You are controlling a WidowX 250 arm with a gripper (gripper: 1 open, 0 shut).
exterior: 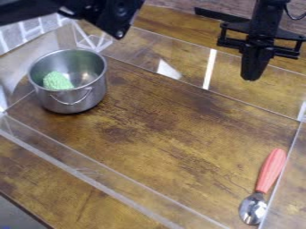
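Note:
My black gripper (pixel 255 64) hangs at the top right over the wooden table, shut, with nothing visible between its fingers. A steel pot (pixel 88 94) stands at the left with a light green textured object (pixel 56 80) inside. A spoon with a red handle (pixel 271 170) and a metal head lies at the lower right, apart from my gripper.
The middle of the wooden table (pixel 156 152) is clear. Clear edging strips run along the back, left and right. A dark shape hangs at the top left, and a pale structure stands behind the pot.

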